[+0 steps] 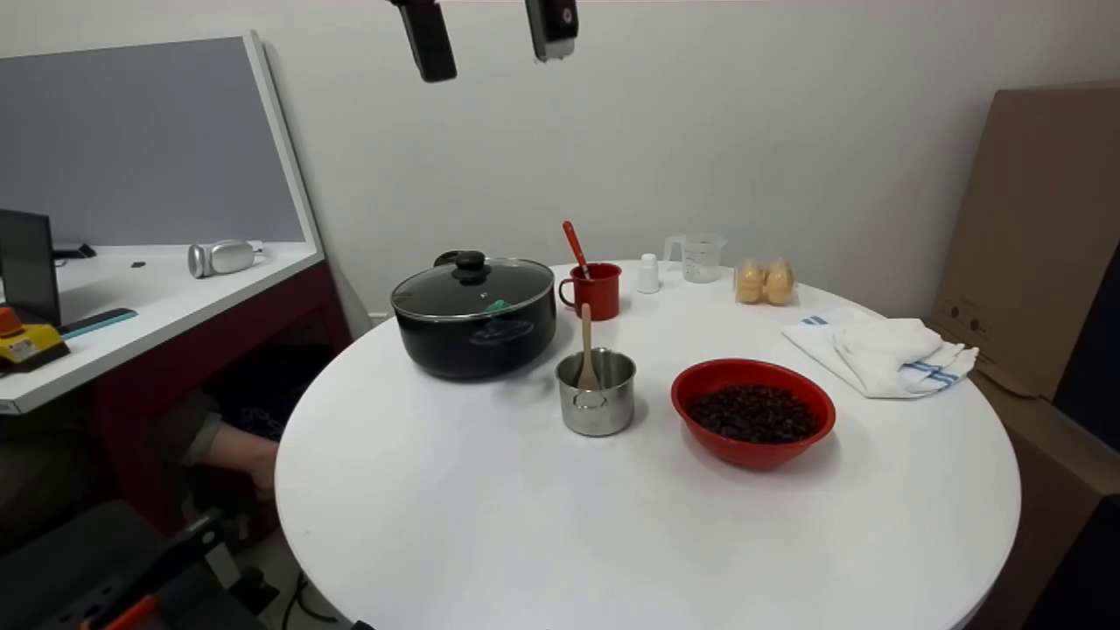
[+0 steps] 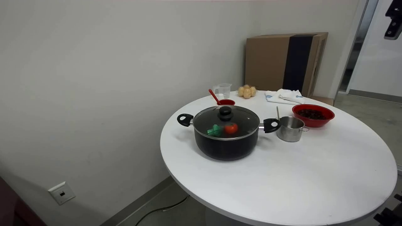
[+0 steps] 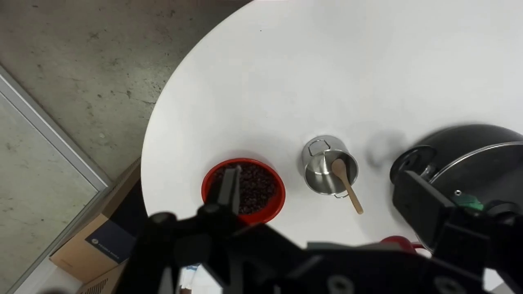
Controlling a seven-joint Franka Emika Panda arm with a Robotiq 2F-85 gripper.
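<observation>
High above the round table, my gripper is open, its two fingers wide apart with nothing between them. Below it on the table stands a small steel pot with a wooden spoon leaning inside. A red bowl of dark beans sits to the pot's right. The large black pot under a glass lid is at the left; through the lid in the second exterior view show a tomato and something green. In the wrist view the steel pot lies between my spread fingers.
Farther back are a red mug with a red-handled utensil, a white shaker, a measuring cup, eggs or similar round items and a folded towel. The table's front is clear.
</observation>
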